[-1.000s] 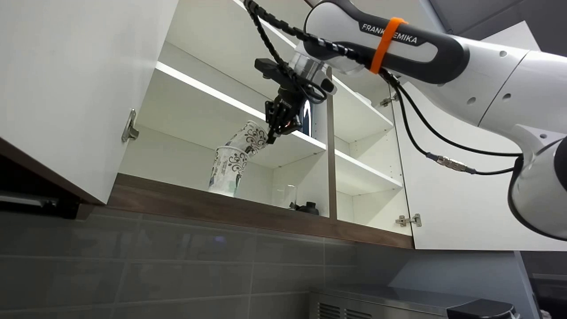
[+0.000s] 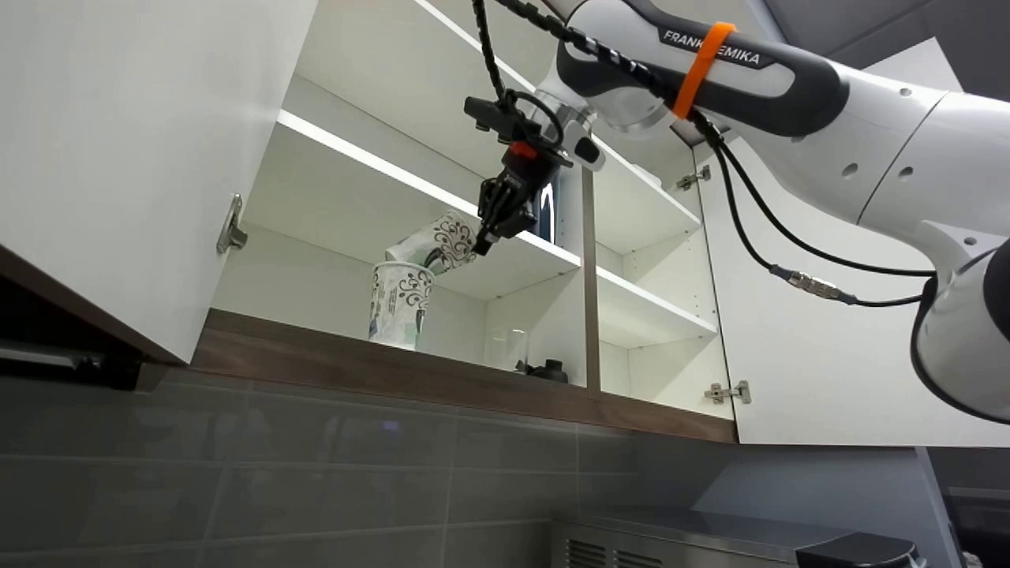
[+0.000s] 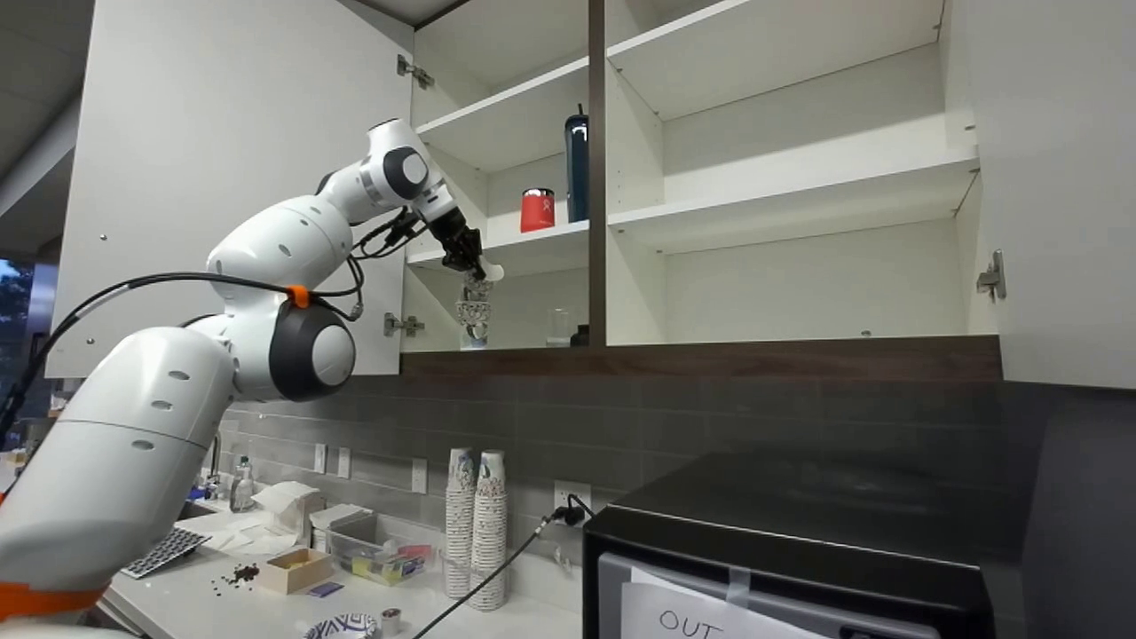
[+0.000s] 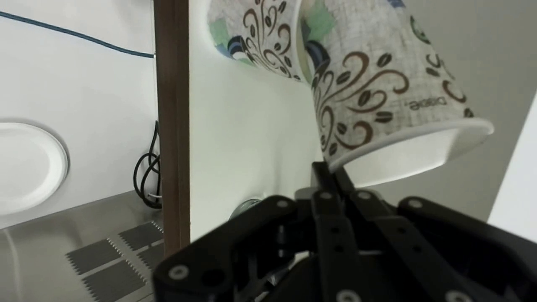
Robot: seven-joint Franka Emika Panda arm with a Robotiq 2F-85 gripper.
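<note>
A patterned paper cup (image 2: 400, 303) stands mouth up, almost upright, on the cabinet's bottom board. A second paper cup (image 2: 438, 244), of like pattern, lies strongly tilted at its mouth, with its narrow end at the lower cup's rim. How far that end reaches inside is hidden. My gripper (image 2: 483, 244) is at the tilted cup's open end. In the wrist view, the gripper is shut with the rim of the tilted cup (image 4: 372, 85) at its fingertips. The lower cup (image 4: 256, 35) shows beyond it.
Right of the cups stand a clear glass (image 2: 516, 349) and a small black object (image 2: 549, 371). A shelf (image 3: 532, 250) above carries a red tumbler (image 3: 538, 209) and a dark tall tumbler (image 3: 577, 169). The open door (image 2: 123, 142) bounds the left. The right-hand compartments (image 3: 809, 277) look empty.
The lower cup has gone from leaning to nearly upright, its top shifting left. The upper cup has tipped further toward horizontal, and my gripper has turned slightly with it.
</note>
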